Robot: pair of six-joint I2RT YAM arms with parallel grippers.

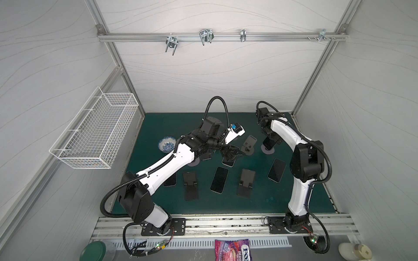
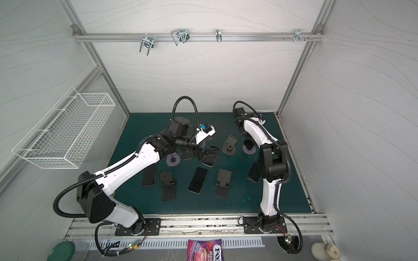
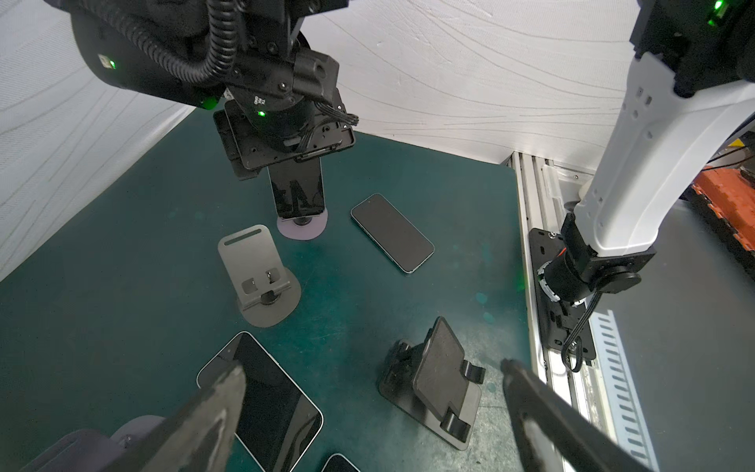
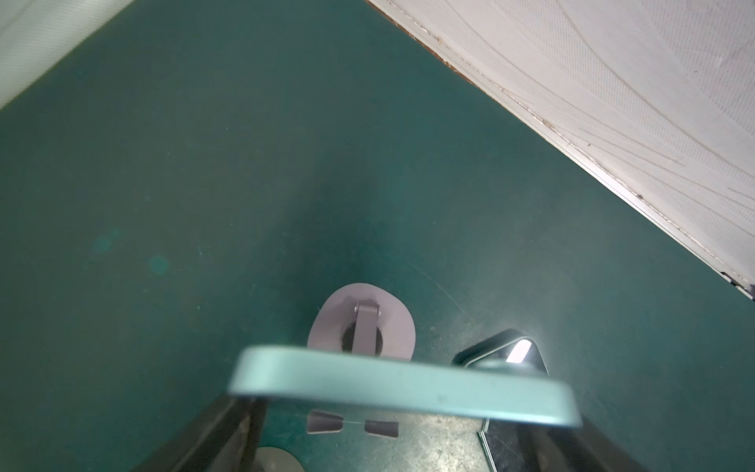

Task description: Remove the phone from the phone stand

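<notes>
A dark phone (image 3: 297,188) stands upright on a phone stand with a pinkish round base (image 3: 303,229), below the right arm's wrist. In the right wrist view its pale teal edge (image 4: 405,385) spans the space between the fingers of my right gripper, one finger near each end. Whether the fingers press on it cannot be made out. The stand's base (image 4: 361,318) shows above that edge, and its two support lips below it. My left gripper is open and empty, held above the middle of the table.
Several other phones lie flat, one (image 1: 277,170) right of centre and another (image 1: 219,180) in front. An empty grey stand (image 3: 255,267) is beside the phone's stand, with dark folding stands (image 1: 246,183) nearer the front. A wire basket (image 1: 98,130) hangs at left. The back right table is clear.
</notes>
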